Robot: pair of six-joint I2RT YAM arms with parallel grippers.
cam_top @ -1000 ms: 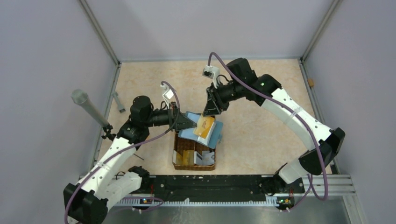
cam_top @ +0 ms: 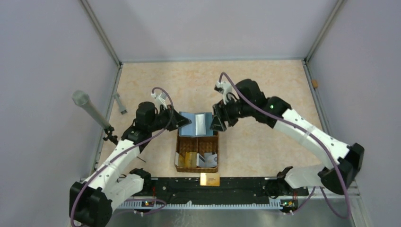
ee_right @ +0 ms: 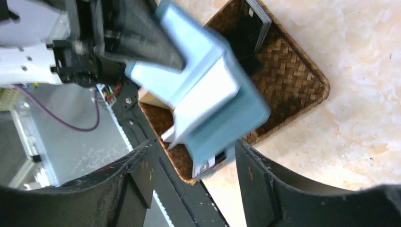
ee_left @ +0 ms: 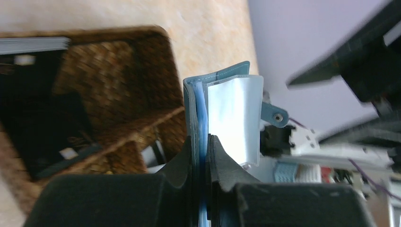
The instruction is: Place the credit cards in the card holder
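Note:
My left gripper [cam_top: 183,122] is shut on the open blue card holder [cam_top: 189,128], pinching its left side above a woven basket. A clear sleeve [cam_top: 200,124] shows in the holder's middle, with no gold card in it. In the left wrist view, the holder [ee_left: 226,75] stands edge-on between the fingers. My right gripper [cam_top: 217,124] is beside the holder's right edge; in the right wrist view its fingers [ee_right: 135,177] stand apart with nothing held between them. A gold card [cam_top: 210,179] shows in front of the basket, over the black strip at the table's front edge.
The brown woven basket [cam_top: 177,161] has compartments holding yellow, white and grey card-like pieces at its front. Dark items [ee_left: 42,127] lie in another compartment. The table [cam_top: 265,146] is clear to the right of the basket.
The gold card was at the holder by the right gripper's fingertips; now it is in front of the basket. The holder has straightened and shifted left, and the right gripper has moved slightly forward and right.

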